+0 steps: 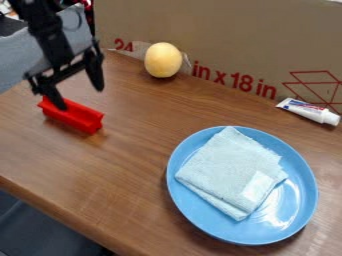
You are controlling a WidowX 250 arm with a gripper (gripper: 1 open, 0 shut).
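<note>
My black gripper [70, 83] is open at the upper left, its fingers hovering over and behind a red elongated object [75, 118] on the wooden table. A blue plate [291, 208] at the lower right holds a folded pale blue cloth [230, 174]. A yellow rounded object [163, 59] sits near the back, and a white tube [309, 110] lies at the right.
A cardboard box [241, 35] walls off the back of the wooden table [134, 190]. The middle and lower left of the table are clear; the table's near edge runs along the lower left.
</note>
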